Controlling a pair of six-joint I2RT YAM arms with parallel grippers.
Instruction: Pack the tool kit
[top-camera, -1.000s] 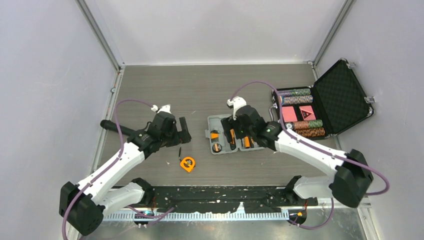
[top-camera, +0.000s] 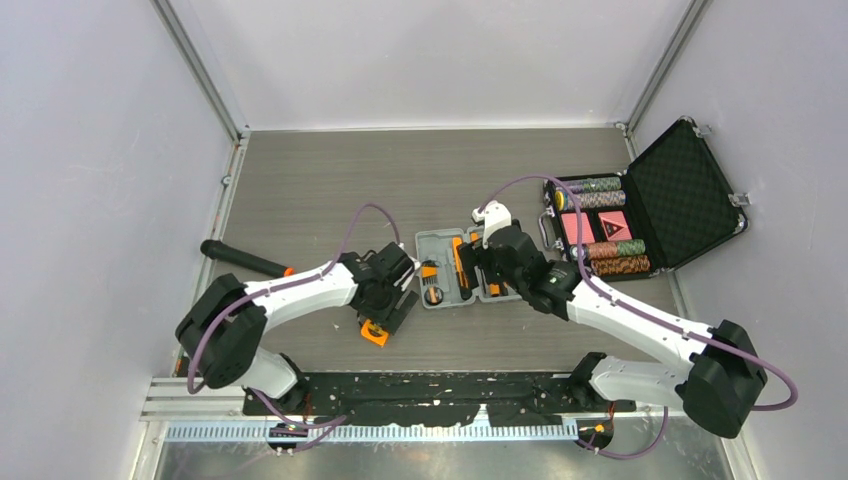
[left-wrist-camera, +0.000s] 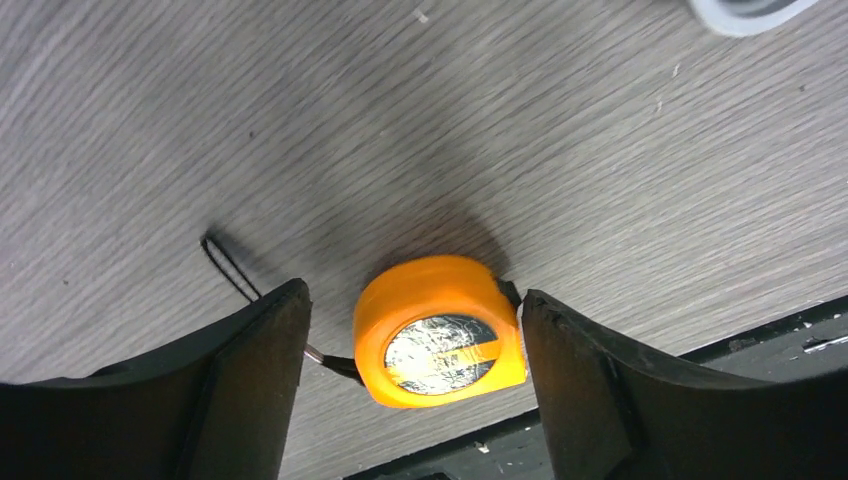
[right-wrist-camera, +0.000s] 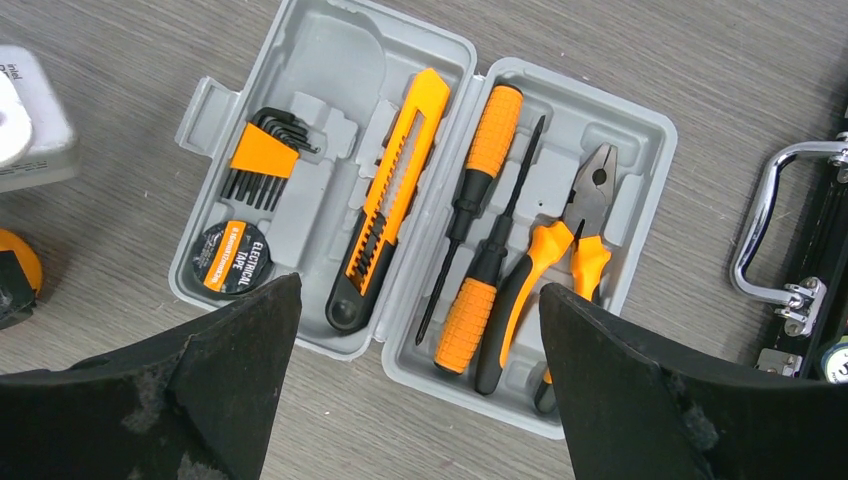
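An orange tape measure (left-wrist-camera: 440, 355) with a black strap lies on the table; my left gripper is open around it, fingers either side, just above. The grey tool kit (right-wrist-camera: 625, 130) lies open in the middle, holding hex keys (right-wrist-camera: 270, 160), electrical tape (right-wrist-camera: 230, 255), a utility knife (right-wrist-camera: 390, 190), two screwdrivers (right-wrist-camera: 490, 130) and pliers (right-wrist-camera: 550, 255). My right gripper hangs open over the kit, nothing between its fingers.
An open black case (top-camera: 700, 200) with chips stands at the right. A long dark cylinder with an orange end (top-camera: 240, 256) lies at the left. The back of the table (top-camera: 400, 165) is clear.
My left gripper has moved right and toward the front, over the tape measure. The right arm has shifted slightly right.
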